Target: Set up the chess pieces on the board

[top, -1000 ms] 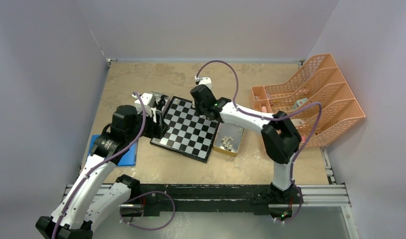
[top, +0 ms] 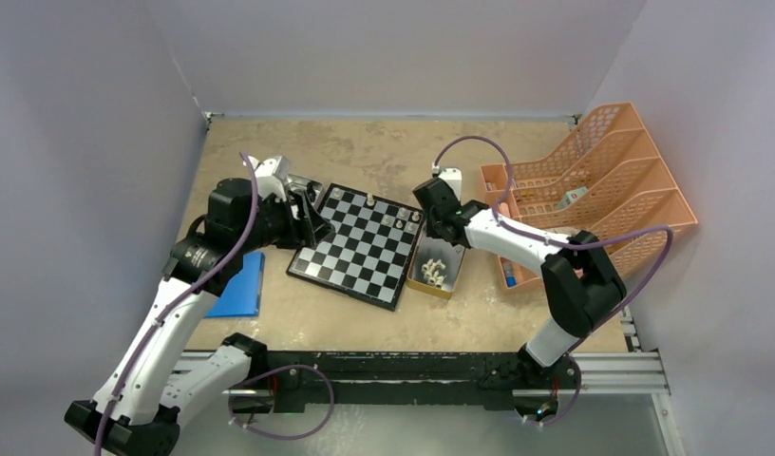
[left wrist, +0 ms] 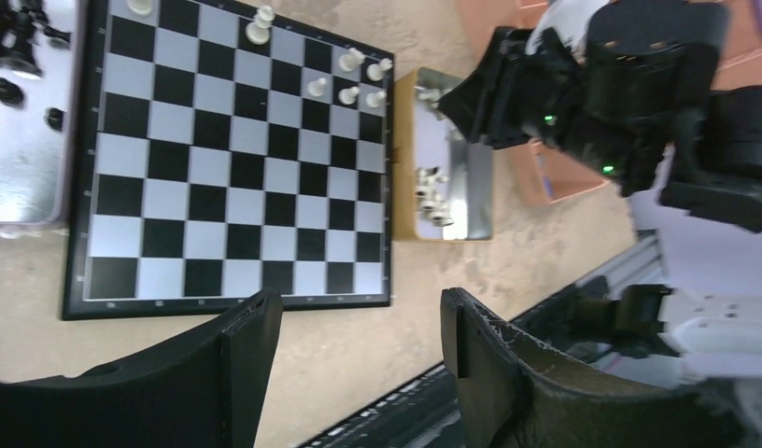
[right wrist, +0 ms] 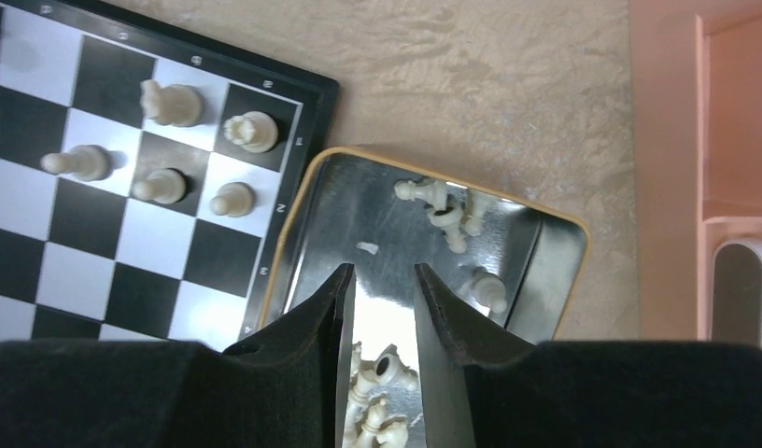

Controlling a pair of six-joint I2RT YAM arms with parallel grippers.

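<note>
Several white pieces stand upright near one corner of the chessboard (top: 355, 249); among them are a rook (right wrist: 251, 132) and a pawn (right wrist: 232, 199). Another white piece (left wrist: 259, 25) stands apart along the same edge. Loose white pieces (right wrist: 485, 291) lie in the tan-rimmed tray (right wrist: 359, 152) beside the board. Over this tray my right gripper is part open, with only tray and pieces visible below the gap. Wide open and empty, my left gripper hangs near the board's left side. Black pieces (left wrist: 21, 54) lie in a metal tray (left wrist: 27, 191) left of the board.
An orange slotted organizer (top: 593, 180) stands at the right, close to the right arm. A blue flat object (top: 239, 290) lies under the left arm. Bare table (top: 355, 328) shows in front of the board.
My right arm has swung rightward from above the board to above the tray of white pieces. The left arm has shifted a little up.
</note>
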